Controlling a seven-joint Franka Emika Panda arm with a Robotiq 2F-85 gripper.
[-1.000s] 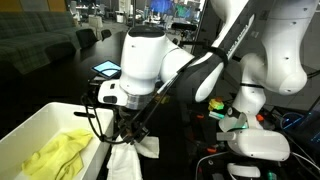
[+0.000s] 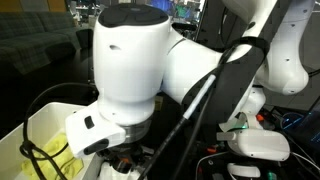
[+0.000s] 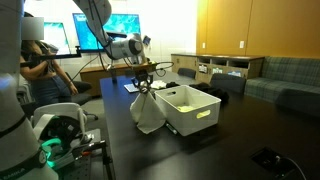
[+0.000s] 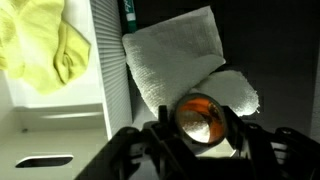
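Observation:
A white cloth (image 3: pixel 148 112) hangs from my gripper (image 3: pixel 144 84) down toward the dark table in exterior view 2, beside the white box (image 3: pixel 178 120). The wrist view shows the cloth (image 4: pixel 175 60) bunched and folded below the gripper, which is shut on it. A round, copper-orange thing (image 4: pixel 200 118) also shows at the fingers; I cannot tell what it is. Inside the box (image 2: pixel 20 150) lies a crumpled yellow cloth (image 4: pixel 45 45). In exterior view 1 my arm (image 2: pixel 135 70) covers the middle, and the fingertips are hidden.
A green marker (image 4: pixel 130 15) lies on the dark surface near the white cloth in the wrist view. Beyond the box, a dark bunched item (image 3: pixel 232 85) rests on the table. The table's near right part (image 3: pixel 210 155) has a black object and a cable on it.

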